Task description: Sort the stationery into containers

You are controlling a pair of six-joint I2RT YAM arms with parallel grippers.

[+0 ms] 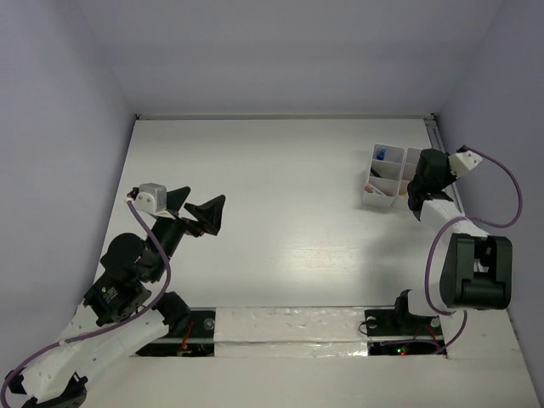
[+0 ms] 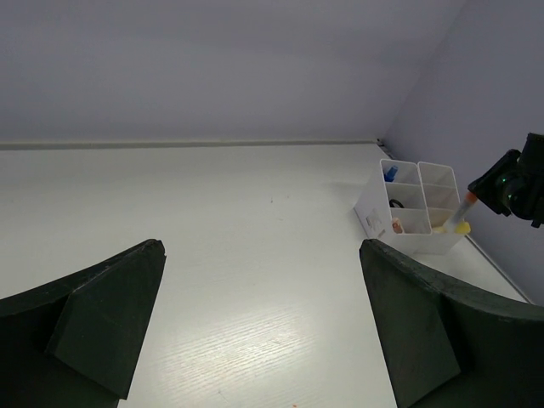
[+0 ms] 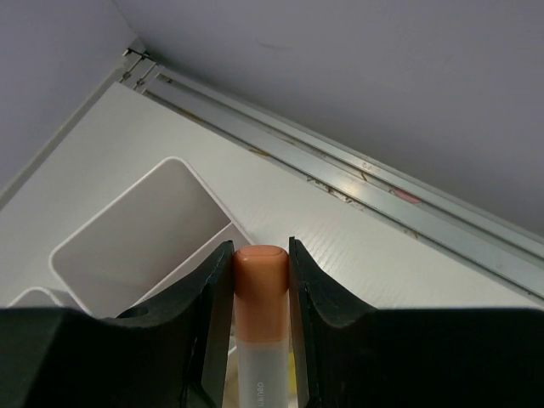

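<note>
At the table's back right stands a white compartmented organizer (image 1: 376,193), holding a blue item (image 2: 390,173), a dark item and other small pieces. My right gripper is over it at the right side, its fingers around an upright marker with an orange cap (image 3: 261,291) and pale barrel, which is low at a right compartment with yellow in it; whether it grips firmly is unclear. My left gripper (image 1: 197,212) stands open at the left with nothing between its fingers.
The table (image 1: 280,229) is bare across its middle and left. Walls rise at the back and sides, with a metal rail (image 3: 340,178) along the right edge beside the organizer.
</note>
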